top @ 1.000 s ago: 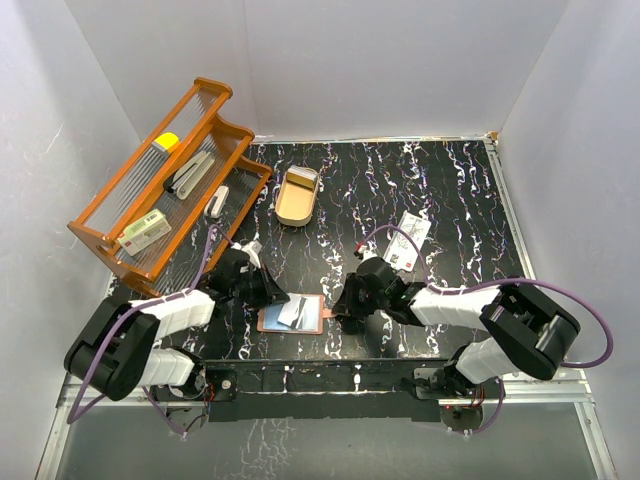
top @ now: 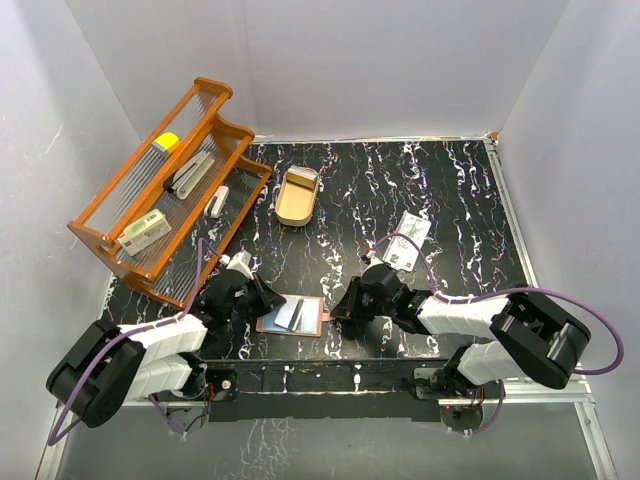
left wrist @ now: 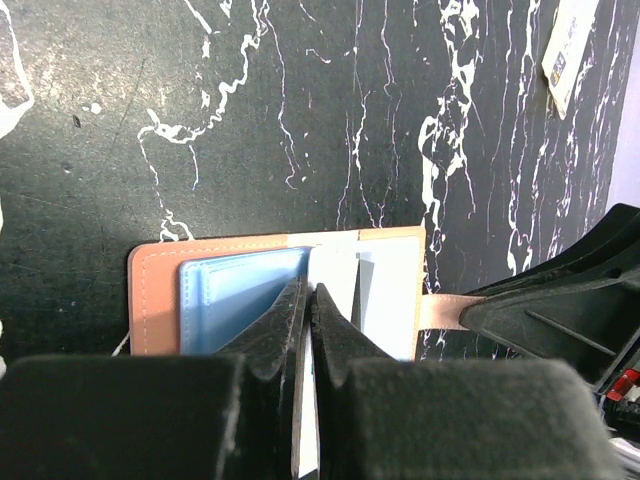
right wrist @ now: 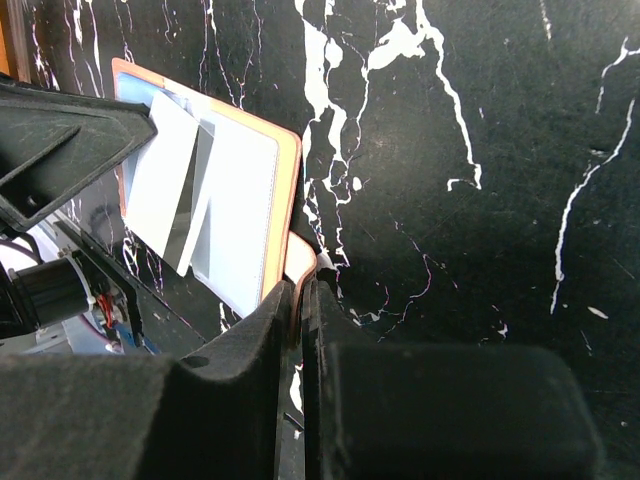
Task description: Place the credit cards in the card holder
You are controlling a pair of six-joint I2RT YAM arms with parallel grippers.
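Note:
The card holder [top: 290, 316] lies open near the table's front edge, with an orange-tan border, a blue inner side and white inner cards. One white card [right wrist: 165, 180] stands partly raised, a dark stripe along it. My left gripper is shut with its tips at this card; whether the card is pinched cannot be told. My right gripper is shut on the holder's tan strap [left wrist: 445, 311], at the right side. Farther back on the right lie white card-like pieces [top: 408, 241] with print, apart from both grippers.
A wooden rack [top: 165, 190] holding a stapler and boxes fills the left. An open tan box [top: 297, 196] stands at the back middle. The table's centre and back right are mostly clear.
My left gripper has drawn slightly left and towards the front over the holder. The white card has shifted a little. My right gripper has hardly moved at the strap.

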